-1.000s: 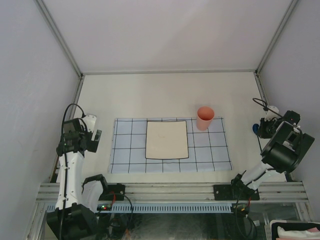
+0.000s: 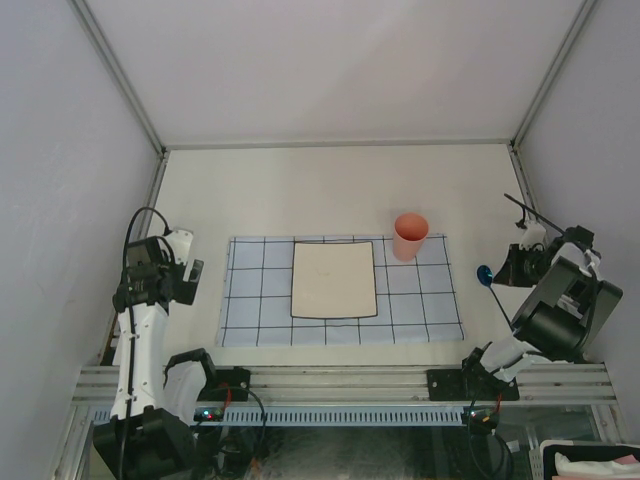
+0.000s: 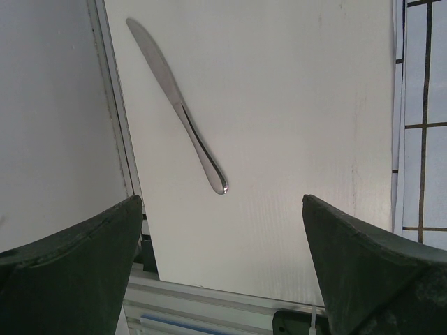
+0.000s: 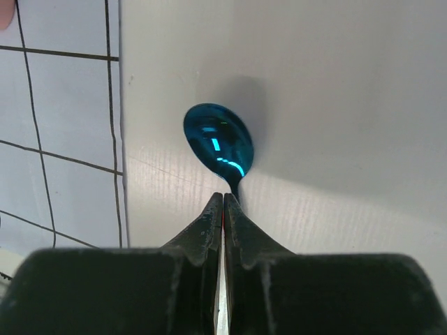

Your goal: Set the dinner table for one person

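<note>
My right gripper is shut on the thin handle of a blue spoon, whose bowl points forward past the fingertips. In the top view the spoon's bowl shows just right of the grid-patterned placemat. Over at the left, my left gripper stands open with nothing between its fingers. A silver knife lies on the bare table beneath it, hidden by the arm in the top view. A square cream plate rests mid-mat, and a pink cup stands at the mat's back right.
The white table is clear behind the mat. Side walls rise close by both arms. A metal rail runs along the front edge, and a dark bin sits at the lower right corner.
My right gripper has moved left and slightly toward the front, and the spoon has travelled with it toward the mat. The left arm, plate and cup have stayed put.
</note>
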